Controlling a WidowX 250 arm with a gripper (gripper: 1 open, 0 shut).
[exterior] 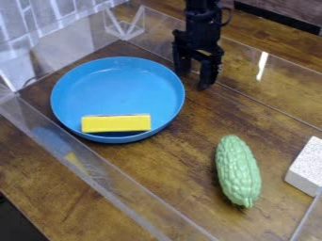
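Observation:
The black robot arm (201, 28) comes down at the top centre, its gripper (197, 73) low at the back of the wooden surface, just right of a blue round tray (120, 89). The gripper is open. A yellow block (116, 122) lies in the front part of the tray. A pale green bitter melon (238, 171) lies at the right front, apart from the tray.
A white block (306, 168) sits at the right edge. Clear walls (98, 188) border the wooden surface (176, 179). Bare wood lies between the tray and the melon and at the back right.

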